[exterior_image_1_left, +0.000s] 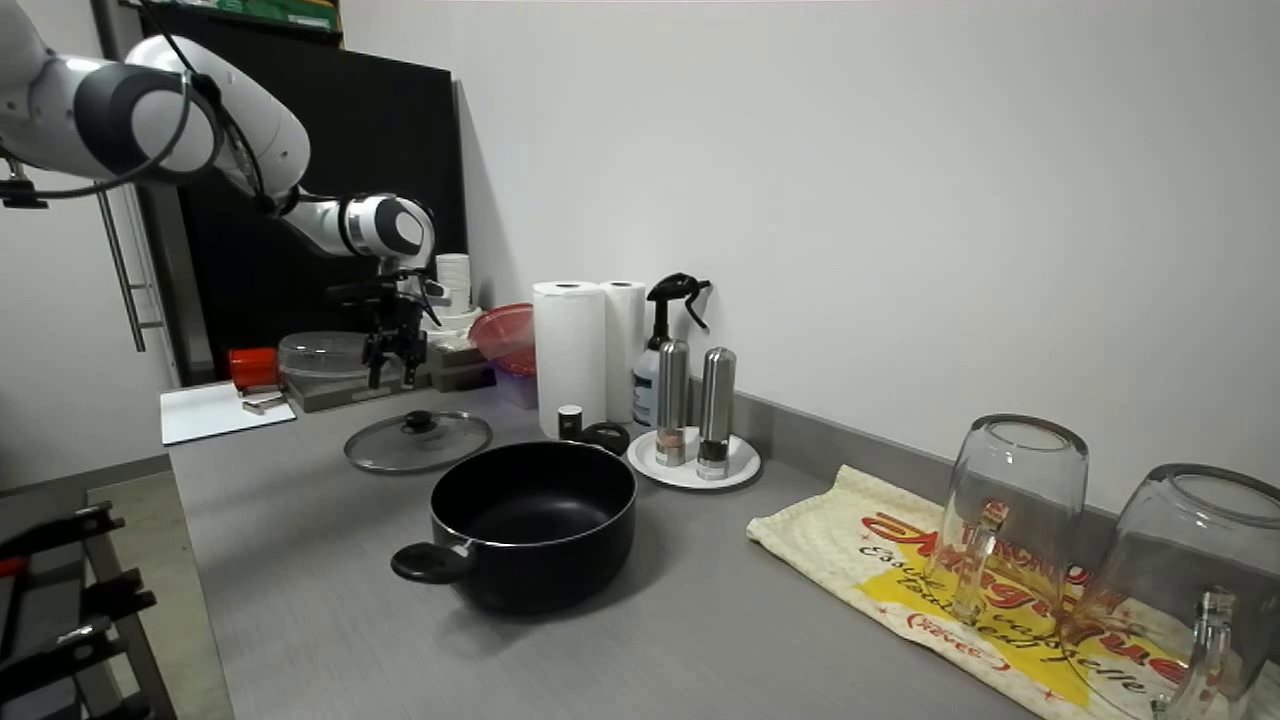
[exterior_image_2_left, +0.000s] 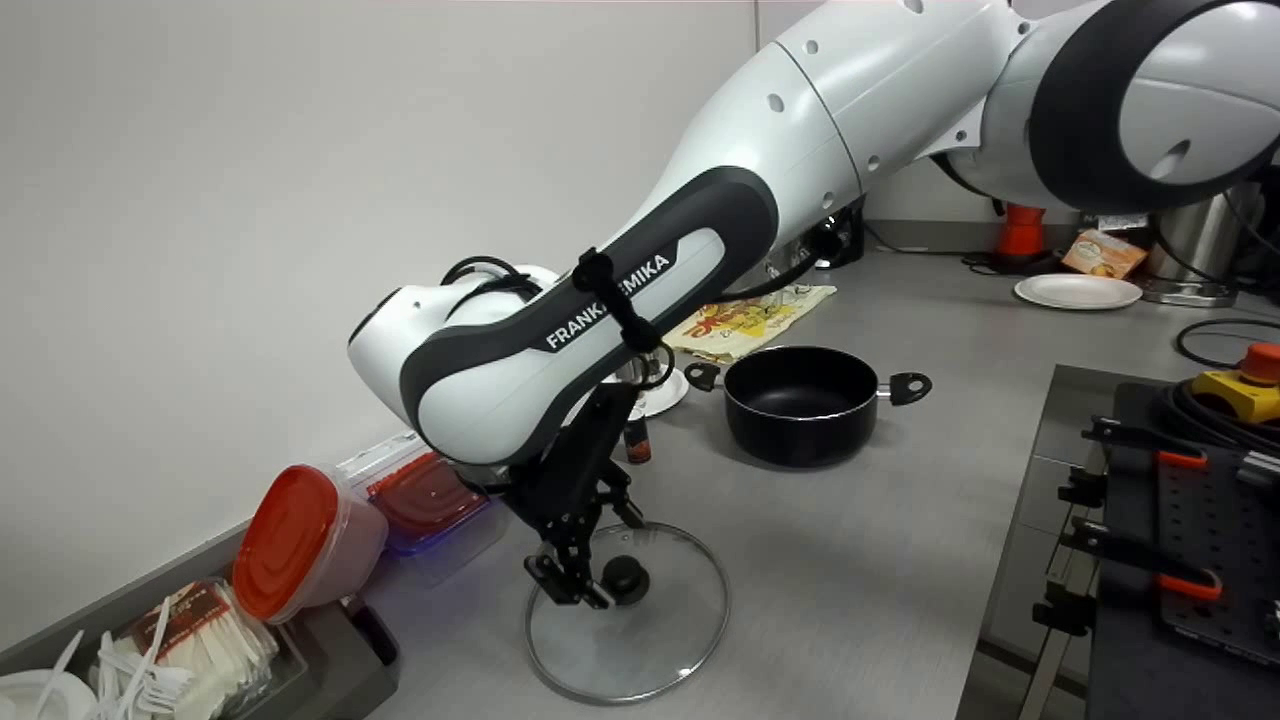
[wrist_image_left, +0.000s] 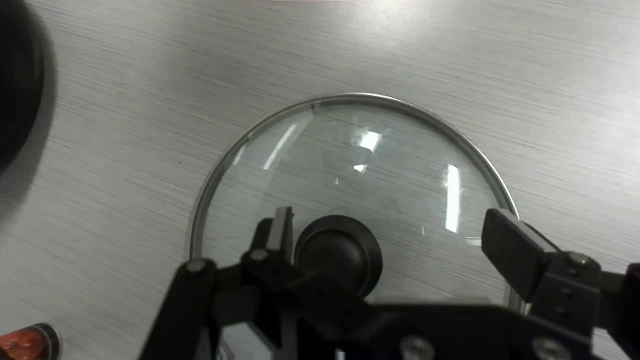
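A round glass lid (exterior_image_1_left: 390, 446) with a metal rim and a black knob (wrist_image_left: 337, 252) lies flat on the grey counter. My gripper (exterior_image_1_left: 395, 374) is above the lid, pointing down, apart from it. In the wrist view the fingers (wrist_image_left: 517, 252) are spread wide with nothing held; the knob shows between them, close to the left one. Part of the knob and the lid's lower side are hidden by the gripper. The black two-handled pot (exterior_image_1_left: 534, 528) stands uncovered and empty beside the lid; exterior view 2 shows the same pot (exterior_image_2_left: 801, 408) behind the lid.
Paper towel rolls (exterior_image_1_left: 569, 355), a spray bottle (exterior_image_1_left: 648, 382) and a white plate (exterior_image_1_left: 738, 467) with two grinders line the wall. A small spice jar (exterior_image_2_left: 637, 439) stands near the lid. Food containers (exterior_image_2_left: 306, 540) sit at the left. Counter in front of the pot is clear.
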